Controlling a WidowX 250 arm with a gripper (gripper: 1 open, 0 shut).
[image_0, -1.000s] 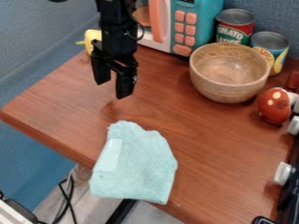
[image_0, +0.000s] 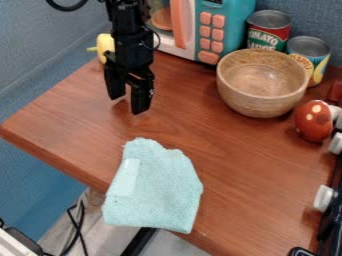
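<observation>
My black gripper (image_0: 130, 92) hangs over the back left of the wooden table, its two fingers apart with nothing seen between them. A light teal cloth (image_0: 152, 190) lies at the table's front edge, well below and in front of the gripper. A yellow object (image_0: 102, 45) is partly hidden behind the arm.
A wooden bowl (image_0: 263, 90), a tomato can (image_0: 267, 28), another can (image_0: 307, 55) and a teal toy microwave (image_0: 194, 25) stand at the back. A red spotted object (image_0: 313, 122) and a black stovetop are at the right. The table's middle (image_0: 221, 145) is clear.
My gripper has shifted very slightly to the left and up. Everything else looks unchanged.
</observation>
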